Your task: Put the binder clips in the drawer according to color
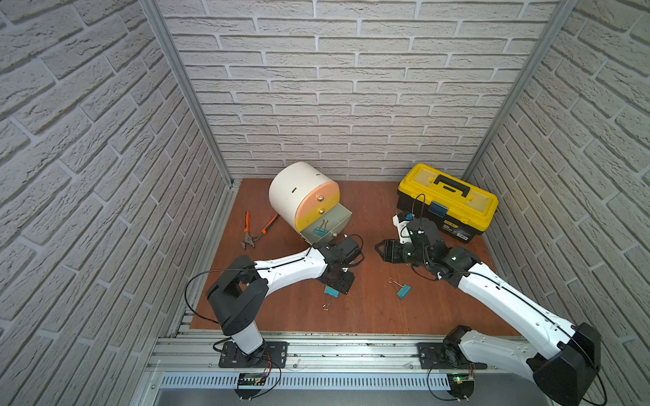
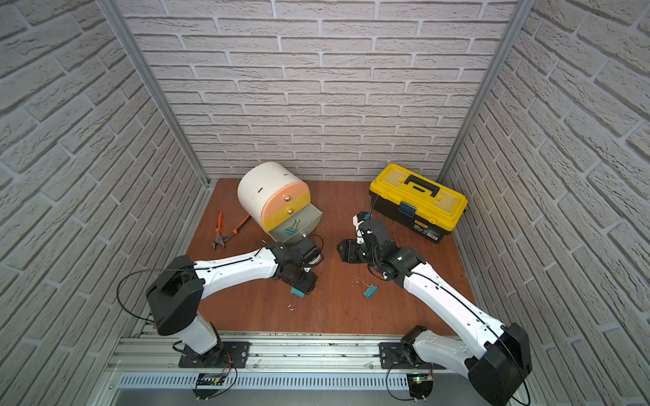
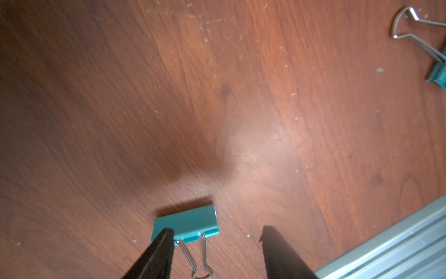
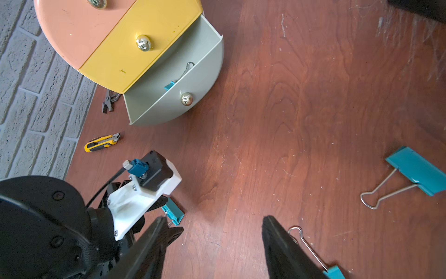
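Note:
My left gripper is open just above a teal binder clip (image 3: 188, 222) near the table's front. In the left wrist view that clip lies near the left finger (image 3: 160, 253), partly behind it, silver handles toward the bottom edge. Farther right lies a second teal clip (image 1: 403, 291). The right wrist view shows a third teal clip (image 4: 418, 171) at its right. My right gripper hangs over mid-table, open and empty. The round cabinet's lowest, grey drawer (image 4: 204, 69) is pulled out with a teal clip (image 1: 320, 232) inside; its pink and yellow drawers are shut.
A yellow and black toolbox (image 1: 450, 193) stands at the back right. Orange-handled pliers (image 1: 247, 230) and a yellow cutter (image 4: 102, 142) lie at the left. Bare table (image 4: 260, 139) separates the cabinet from the clips on the right.

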